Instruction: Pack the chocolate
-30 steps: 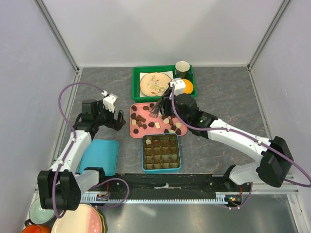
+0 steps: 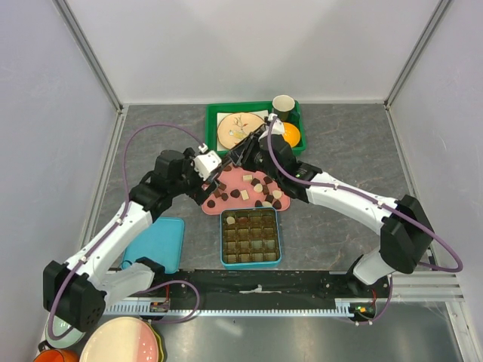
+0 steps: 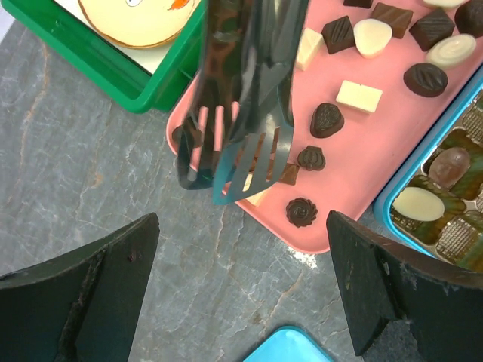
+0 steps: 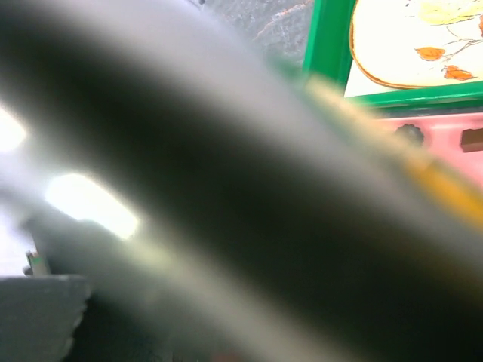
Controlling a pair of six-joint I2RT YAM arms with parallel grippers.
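Observation:
Dark slotted tongs [image 3: 260,143] hang over the pink tray [image 3: 355,162] of dark, brown and cream chocolates. In the top view they reach down and left from my right gripper [image 2: 249,149], which is shut on their handle. My left gripper stands open and empty, its two fingers spread below the tongs' heads. Whether a chocolate sits between the tongs is hidden. The divided box [image 2: 251,265] in front of the tray holds a cream chocolate [image 3: 419,204] and a brown one [image 3: 449,167] in one row; most of its compartments are empty.
Behind the pink tray lies a green tray [image 2: 213,124] with a plate [image 2: 240,127], a mug [image 2: 283,104] and an orange dish [image 2: 292,136]. A blue tray [image 2: 155,243] is at the left front. A large blurred dark shape blocks most of the right wrist view.
My left gripper has come right and turned toward the tongs. The tongs have swung from hanging over the tray to slanting left toward it, as my right arm tilted.

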